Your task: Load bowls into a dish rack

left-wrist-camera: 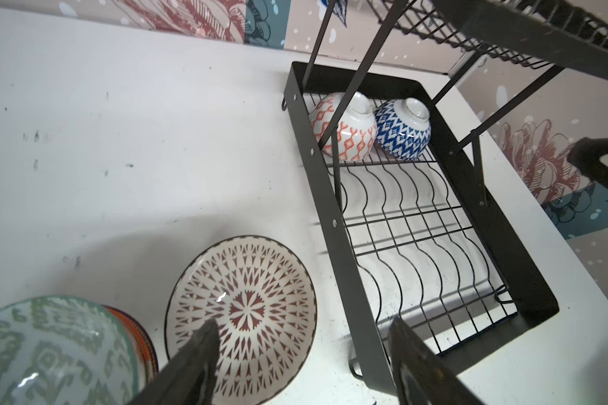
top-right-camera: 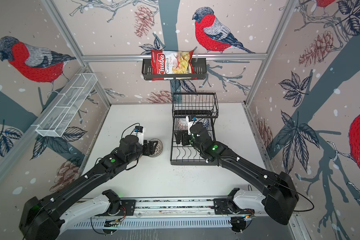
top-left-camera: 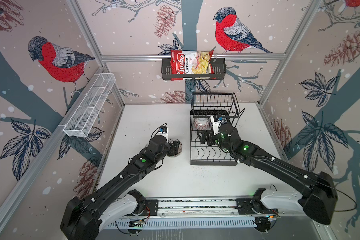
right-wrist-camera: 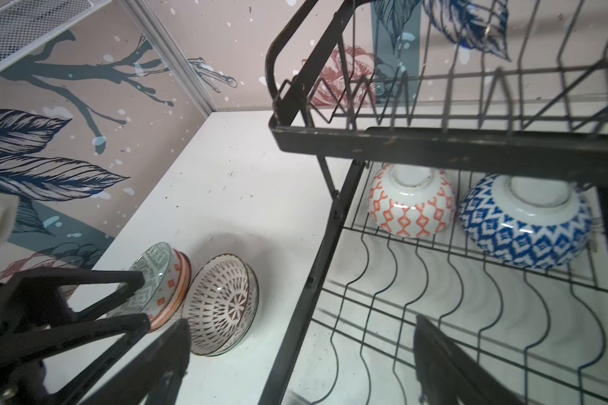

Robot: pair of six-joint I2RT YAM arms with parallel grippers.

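Note:
Two bowls lean bottom-out at the back of the black dish rack's (left-wrist-camera: 358, 297) lower tier: an orange-patterned one (right-wrist-camera: 412, 202) and, to its right, a blue-patterned one (right-wrist-camera: 528, 219). On the table left of the rack, a brown-patterned bowl (left-wrist-camera: 243, 317) stands upright, with its inside facing up. Beside it, at the lower left of the left wrist view, are a green-patterned bowl (left-wrist-camera: 54, 351) and an orange-rimmed one (left-wrist-camera: 136, 337). My left gripper is open and empty above the brown-patterned bowl. Over the rack's front half, my right gripper also stands open, holding nothing.
The rack's upper basket (right-wrist-camera: 452, 145) overhangs the back bowls. Bare wire slots (right-wrist-camera: 412, 303) fill the lower tier's front. A white mesh shelf (top-left-camera: 90, 106) hangs on the left wall, a chip bag (top-left-camera: 192, 62) at the back. The table's front is clear.

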